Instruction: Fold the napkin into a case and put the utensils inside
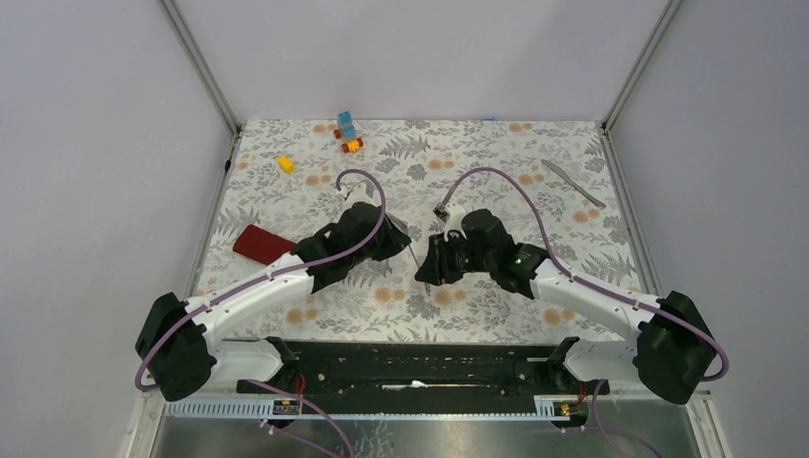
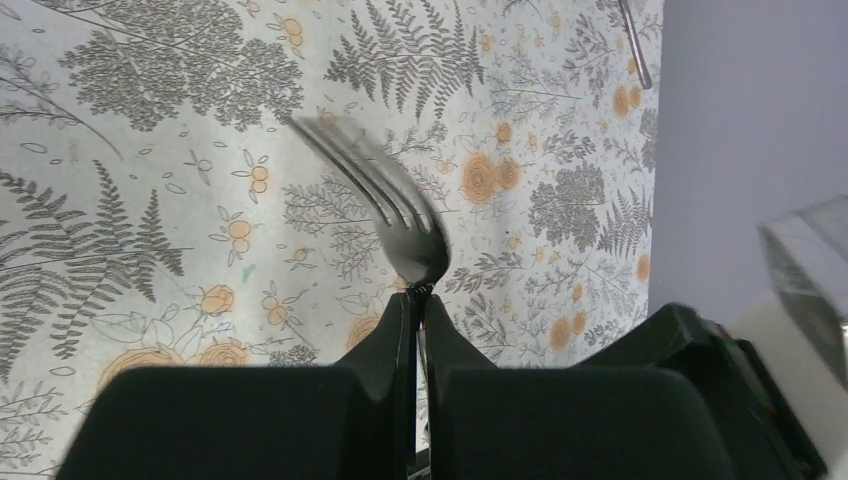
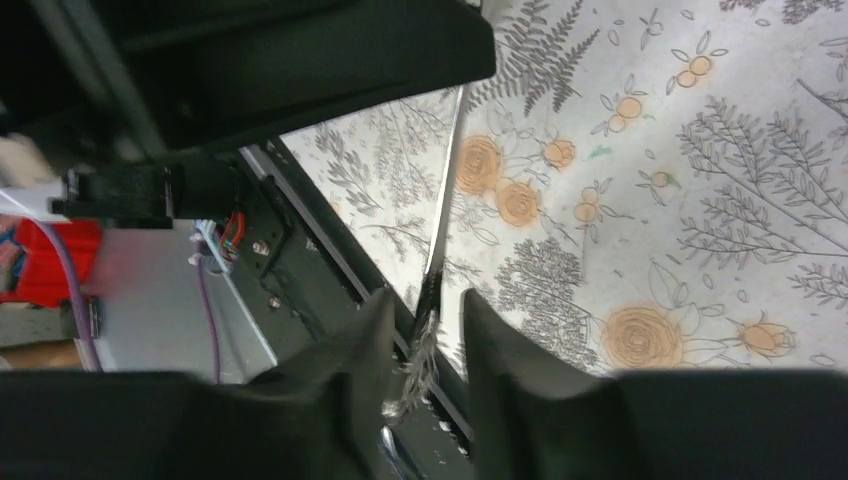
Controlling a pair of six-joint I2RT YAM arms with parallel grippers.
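Observation:
The silver fork [image 2: 415, 250] has its neck between the fingertips of my left gripper, which is shut on it; the tines blur in the left wrist view. In the right wrist view, the handle of the fork [image 3: 444, 200] runs down to an ornate end between the parted fingers of my right gripper, with a gap visible on the right side. A folded red napkin [image 1: 261, 244] lies at the left of the table, partly behind the left arm. Far to the right rests a knife [image 1: 572, 182].
A toy of blue and orange blocks [image 1: 348, 133] stands at the back edge, and a yellow block [image 1: 285, 164] sits at the back left. Both arms nearly meet mid-table. The back centre of the patterned cloth [image 1: 458, 148] is clear.

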